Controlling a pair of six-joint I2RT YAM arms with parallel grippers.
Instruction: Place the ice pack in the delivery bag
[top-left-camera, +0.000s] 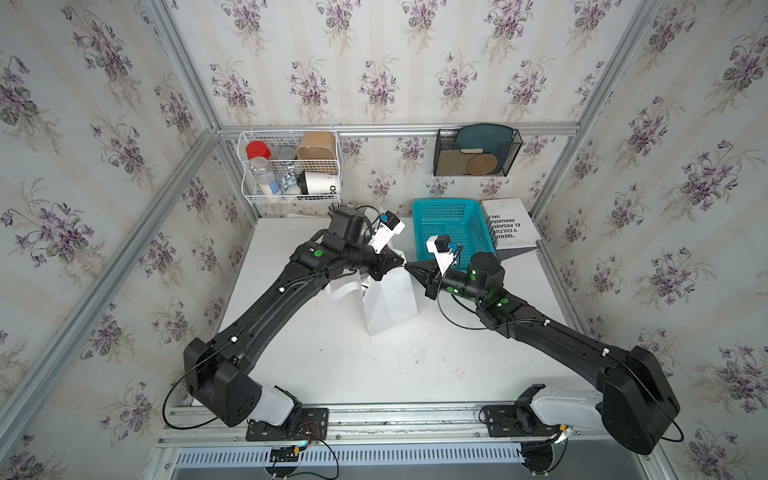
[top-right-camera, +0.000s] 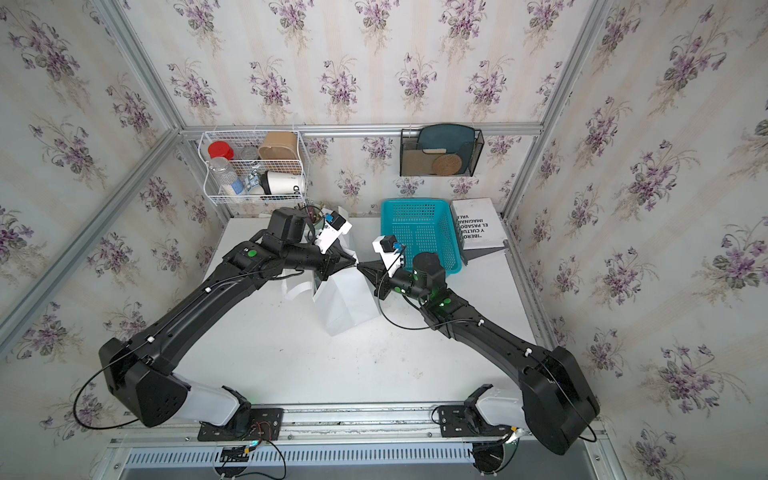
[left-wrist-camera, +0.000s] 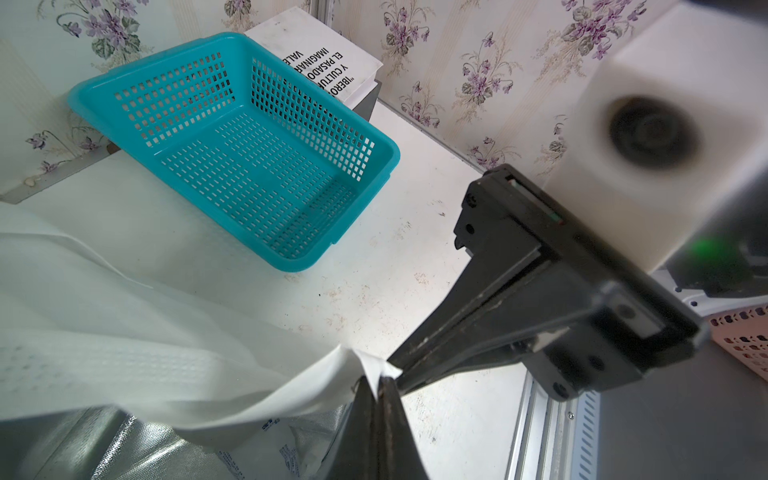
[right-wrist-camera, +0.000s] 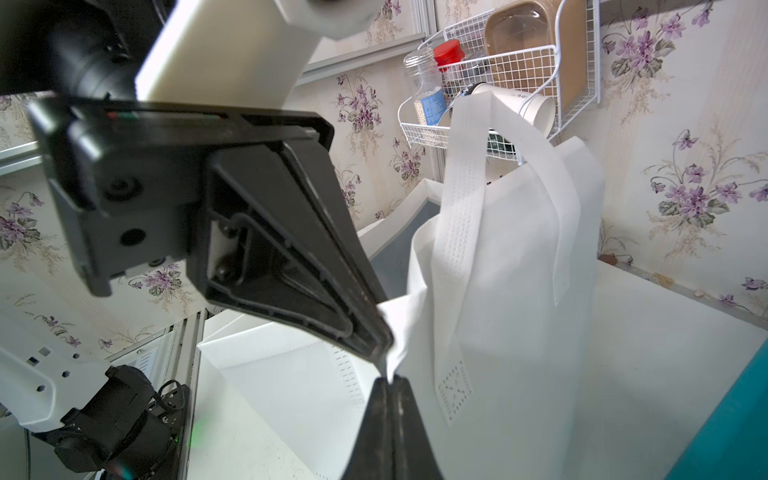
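The white delivery bag (top-left-camera: 389, 302) stands upright on the table between both arms. In the left wrist view its rim comes to a corner at the fingertips of my left gripper, which is shut on it. My right gripper is shut on the same corner, its tips close against the left ones. Inside the bag, in the left wrist view, lies a silvery surface (left-wrist-camera: 144, 449) and a pale piece with dark print (left-wrist-camera: 276, 448). That piece may be the ice pack; the bag wall hides most of it.
An empty teal basket (top-left-camera: 453, 228) stands behind the right gripper, beside a white printed box (top-left-camera: 512, 222). A wire rack (top-left-camera: 292, 168) with containers and a black mesh holder (top-left-camera: 477, 153) hang on the back wall. The table's front is clear.
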